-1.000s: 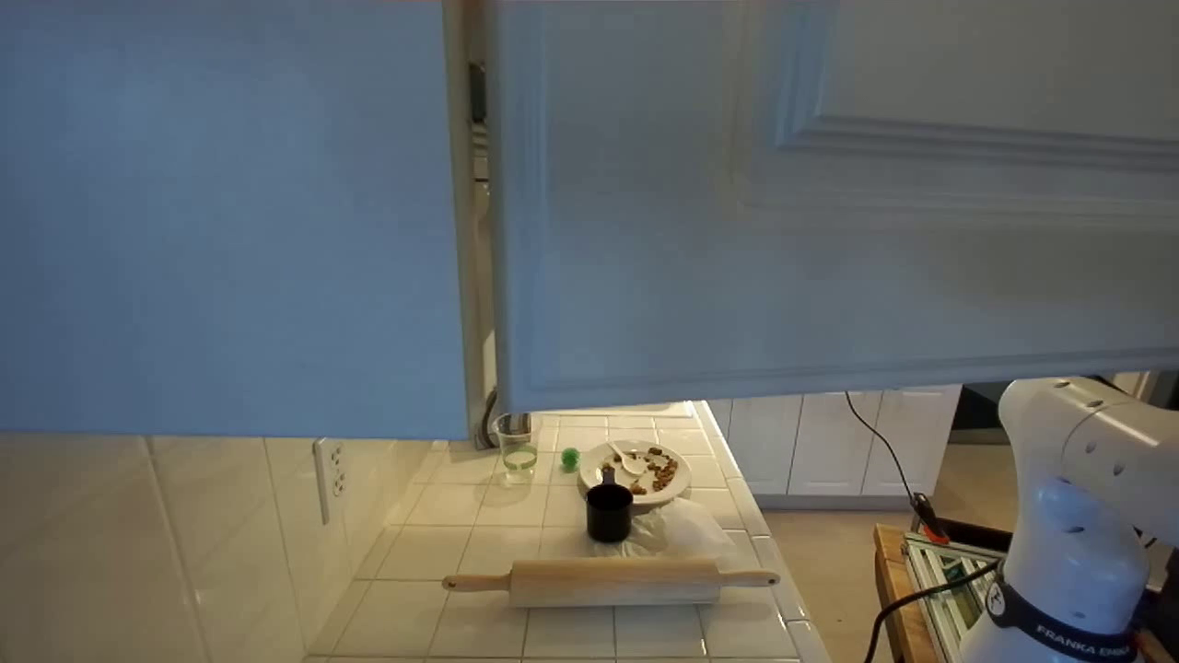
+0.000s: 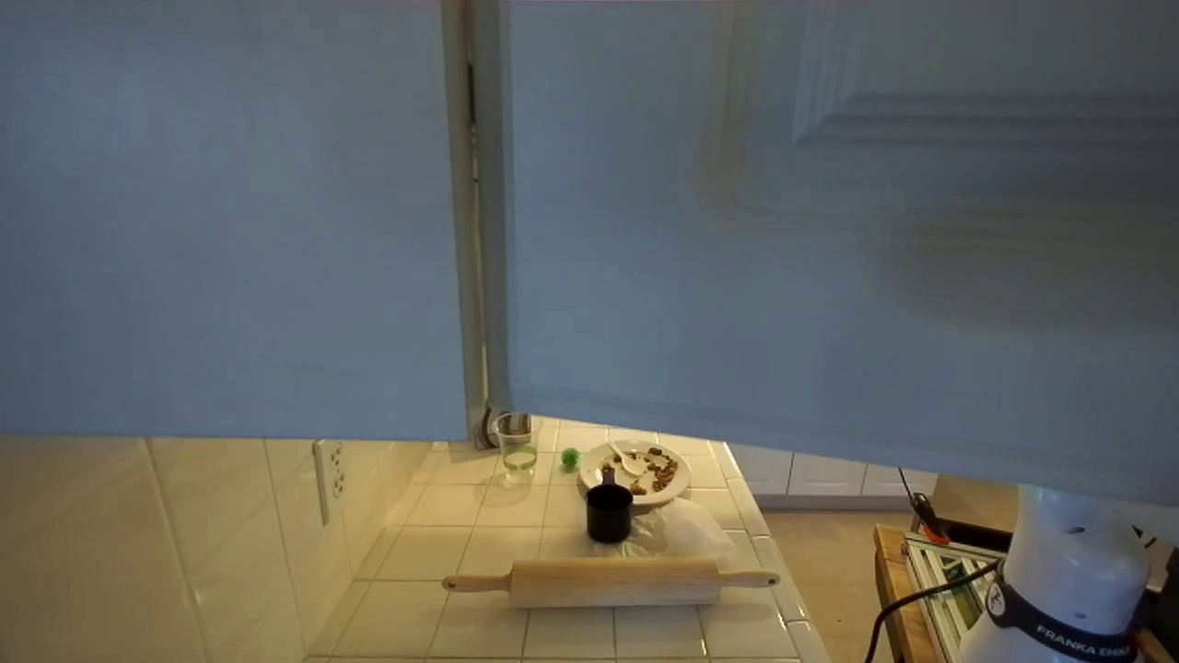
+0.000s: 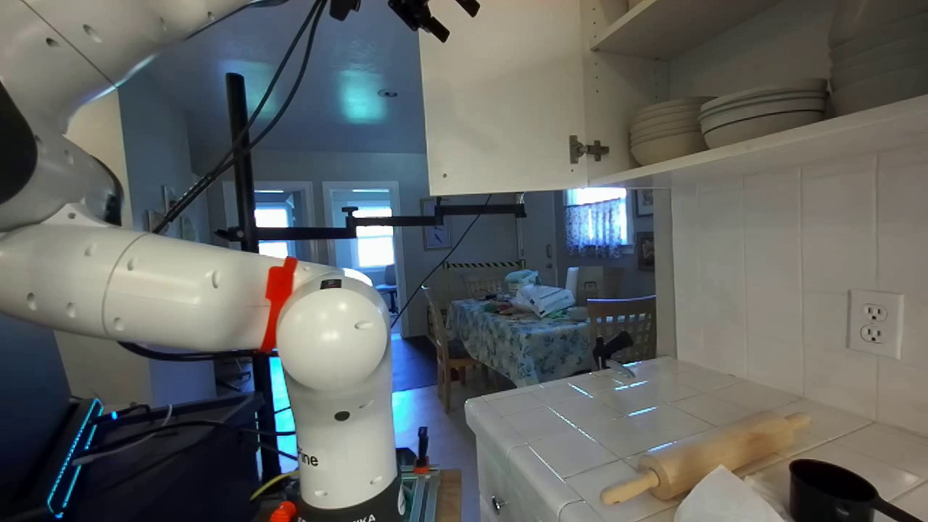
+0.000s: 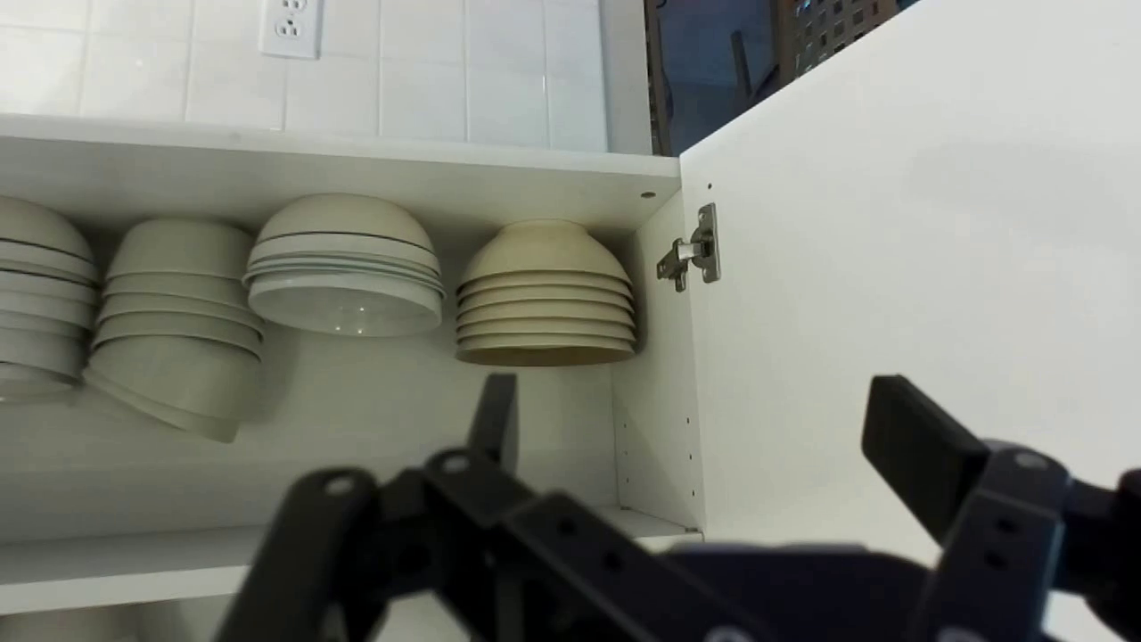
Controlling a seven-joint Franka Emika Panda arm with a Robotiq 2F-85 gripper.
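Note:
In the wrist view my gripper stands open, its two dark fingers wide apart with nothing between them. It faces the cabinet, and the white cabinet door [image 4: 920, 278] stands open on the right of that view. The same door [image 3: 504, 96] hangs open in exterior view 2, with part of the gripper [image 3: 432, 13] at the top edge, left of it. In exterior view 1 the door [image 2: 840, 265] hides the gripper. Whether a finger touches the door cannot be told.
Stacked bowls [image 4: 545, 283] fill the cabinet shelf [image 4: 353, 160]. Below, the tiled counter [image 2: 497, 552] bears a rolling pin [image 2: 613, 582], a black cup [image 2: 609, 514], a plate [image 2: 590, 462] of food and a clear glass [image 2: 516, 453]. A metal hinge [image 4: 701, 246] joins door and cabinet.
In exterior view 1 the door has swung wider, its lower edge now tilting down to the right and covering more of the robot arm. The counter objects have not moved.

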